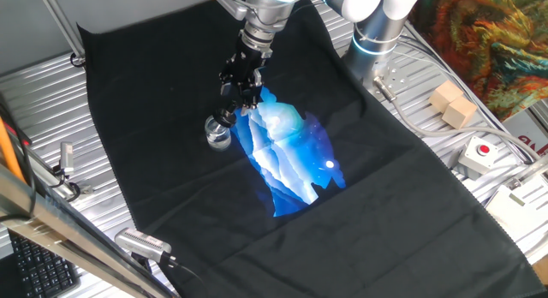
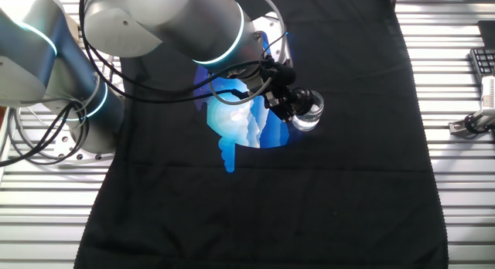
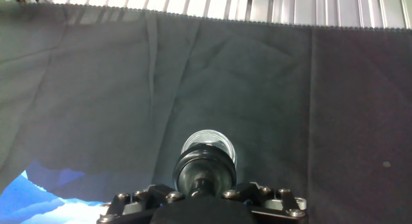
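A clear round glass container [image 1: 218,134] stands on the black cloth, beside the left edge of a blue and white picture piece [image 1: 278,144]. My gripper [image 1: 238,104] is low over the cloth at the container's near-arm side. From the wrist, a dark round-rimmed piece [image 3: 205,167] with a short stem lies between the fingers and covers much of the container. Whether the fingers press on this piece or it belongs to the gripper cannot be told. Seen from the other side, the dark piece overlaps the container's rim [image 2: 309,114]; contact is unclear.
Two wooden blocks [image 1: 452,104] and a red-button box [image 1: 476,155] lie on the slatted metal surface, off the cloth. A grey device [image 1: 143,244] stands by the cloth's front left edge. Much of the black cloth [image 1: 368,238] is bare.
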